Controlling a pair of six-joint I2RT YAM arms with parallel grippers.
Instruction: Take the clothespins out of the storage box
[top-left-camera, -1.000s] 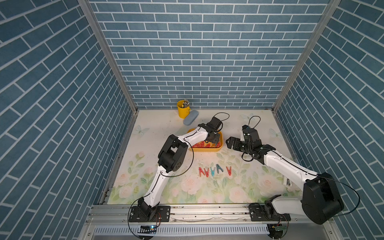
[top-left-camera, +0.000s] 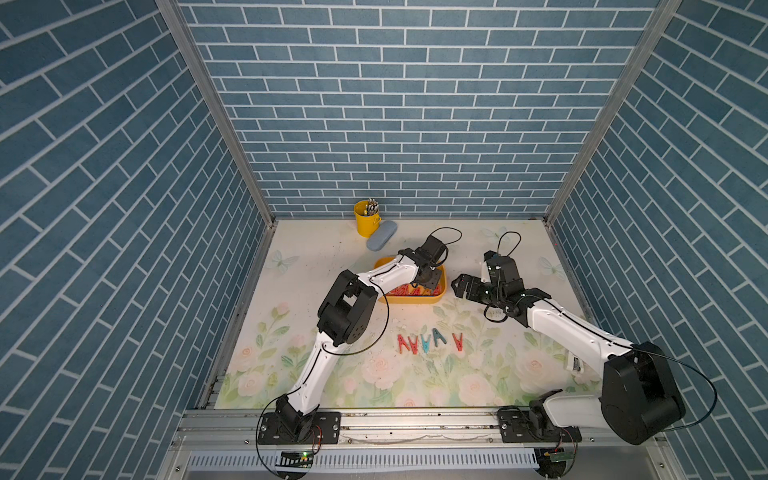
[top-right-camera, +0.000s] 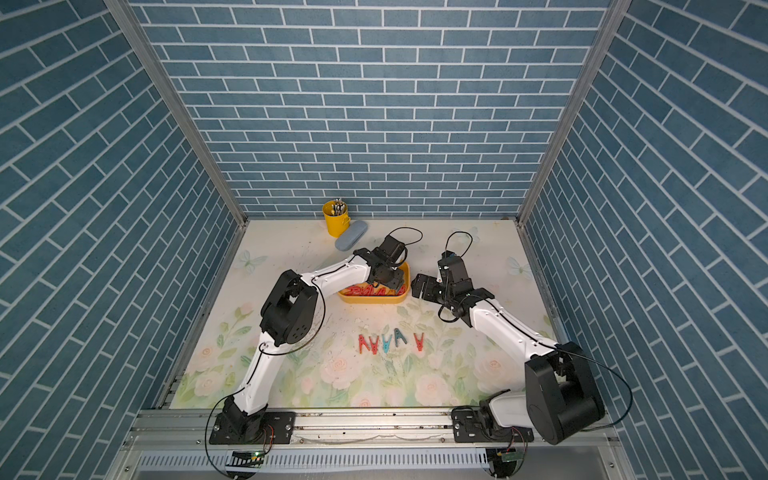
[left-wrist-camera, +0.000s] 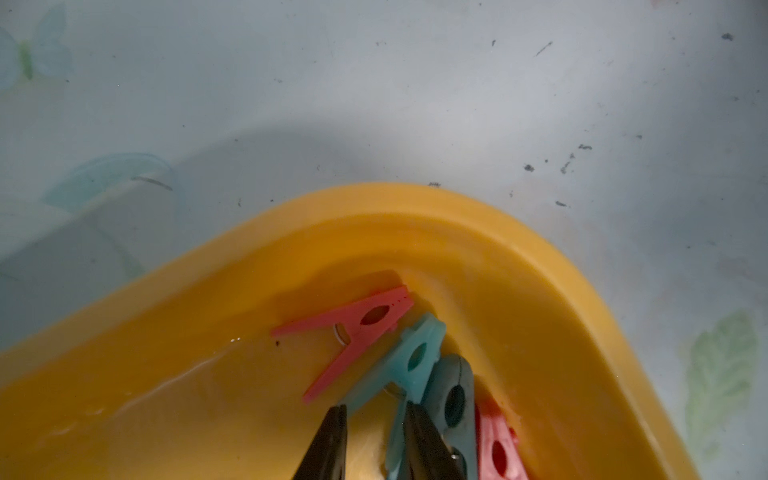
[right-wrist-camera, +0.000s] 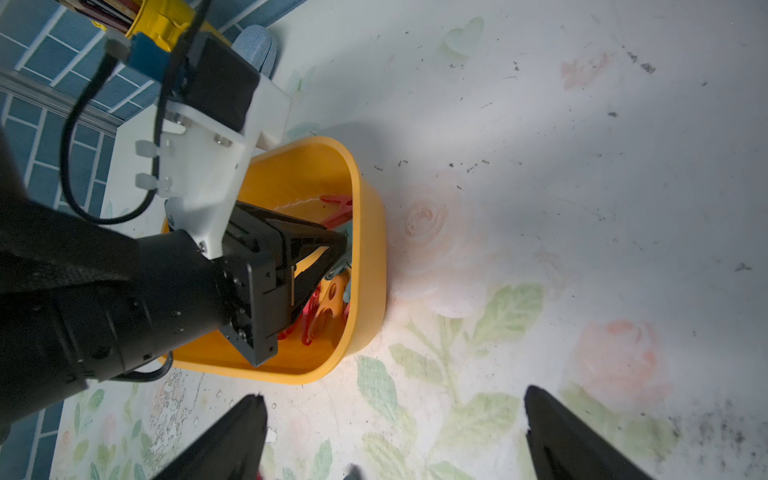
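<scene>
The yellow storage box (top-left-camera: 412, 299) holds several clothespins. My left gripper is inside it, fingers apart, at a teal clothespin (left-wrist-camera: 420, 352) in the corner; a red clothespin (left-wrist-camera: 372, 316) lies above that, with a grey one (left-wrist-camera: 454, 404) and another red one (left-wrist-camera: 500, 448) alongside. Whether anything is between the fingertips is unclear. My right gripper stands open beside the box's right side, empty. Several clothespins (top-left-camera: 413, 344) lie in a row on the table in front of the box.
A yellow cup (top-left-camera: 364, 224) with utensils and a blue-grey oblong case (top-left-camera: 381, 236) stand behind the box. The table to the left and the front left corner are clear; a small white and black object lies near the front right corner.
My left arm has shifted very slightly within the box over the last second. The right arm is nearly still, and the clothespins on the table are unmoved.
</scene>
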